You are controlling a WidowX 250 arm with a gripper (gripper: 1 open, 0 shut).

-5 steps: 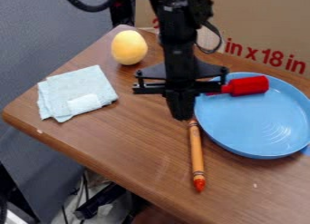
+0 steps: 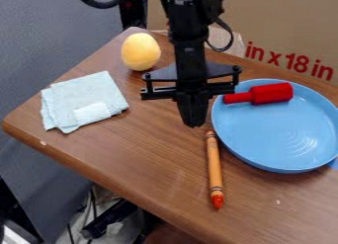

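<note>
The black gripper [image 2: 193,112] hangs over the wooden table at upper centre, left of a blue plate [image 2: 276,140]; whether its fingertips are apart is unclear. A red cylindrical object [image 2: 270,93] lies on the plate's upper left part. An orange crayon [image 2: 214,171] with a red tip lies on the table left of the plate. A folded pale cloth [image 2: 83,104] is at the left, and a yellow round object [image 2: 140,51] sits at the back left.
A cardboard box [image 2: 288,40] stands behind the table. The table's left edge drops to a grey area with cables. The front middle of the table [image 2: 138,169] is clear except for the orange crayon.
Over the last second the gripper moved slightly left and appears higher or farther back. The objects on the table stayed put.
</note>
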